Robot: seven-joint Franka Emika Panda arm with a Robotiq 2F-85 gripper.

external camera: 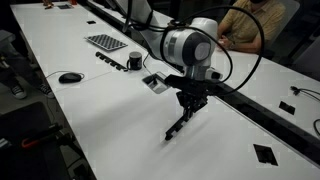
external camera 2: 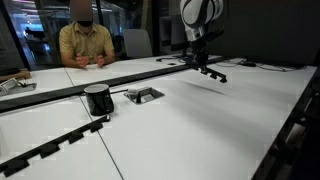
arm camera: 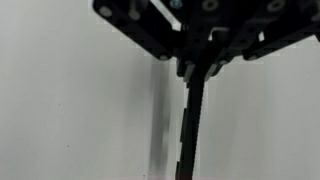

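Observation:
A black strip with notched edges (external camera: 176, 130) slants down from my gripper (external camera: 189, 106), which is shut on one end of it. In the wrist view the strip (arm camera: 189, 130) runs downward from between the fingertips, with a dark shadow beside it on the white table. From the second exterior view, the gripper (external camera 2: 202, 60) and the strip (external camera 2: 210, 72) are far back on the right. Whether the strip's lower end touches the table is hard to tell.
Another black notched strip (external camera 2: 50, 147) lies near a dark mug (external camera 2: 99, 99). A checkered board lies further left. A black square (external camera: 265, 155) lies at right. White table (external camera: 110, 125) is clear in front. A person sits behind.

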